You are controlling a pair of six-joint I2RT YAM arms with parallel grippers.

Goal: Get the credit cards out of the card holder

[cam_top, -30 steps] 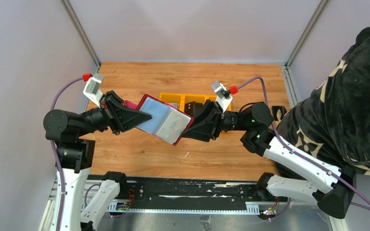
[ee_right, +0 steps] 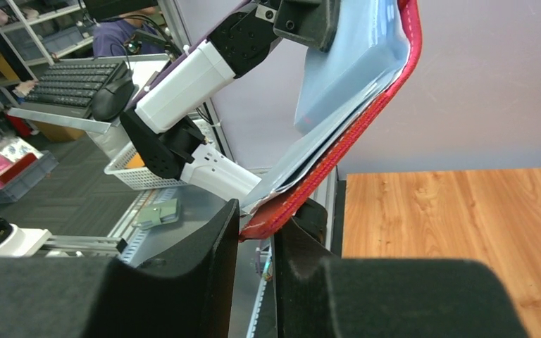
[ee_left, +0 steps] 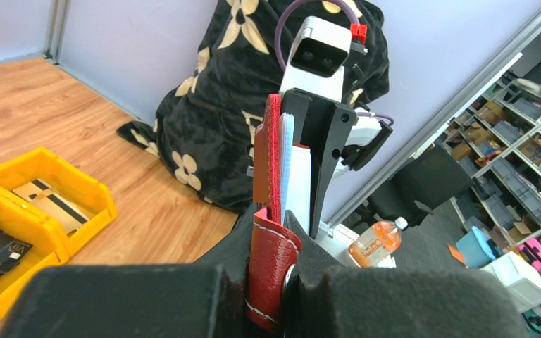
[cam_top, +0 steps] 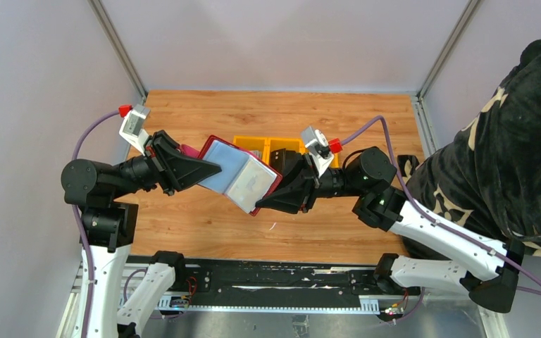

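The red card holder [cam_top: 252,184] is held open in the air between my grippers, showing light blue and clear sleeves. My left gripper [cam_top: 204,169] is shut on its upper-left part; in the left wrist view its red leather [ee_left: 273,260] sits between the fingers. My right gripper [cam_top: 266,201] is at its lower-right edge; in the right wrist view the red edge [ee_right: 356,134] runs down to the shut fingertips, gripping its corner. Whether separate cards sit in the sleeves is unclear.
Yellow bins [cam_top: 246,141] with dark items lie on the wooden board behind the holder. A dark patterned cushion [cam_top: 486,155] fills the right side. The front and left of the board [cam_top: 310,239] are largely clear.
My right gripper and arm have shifted slightly toward the front and left along the holder's edge. The left arm and holder are nearly unchanged.
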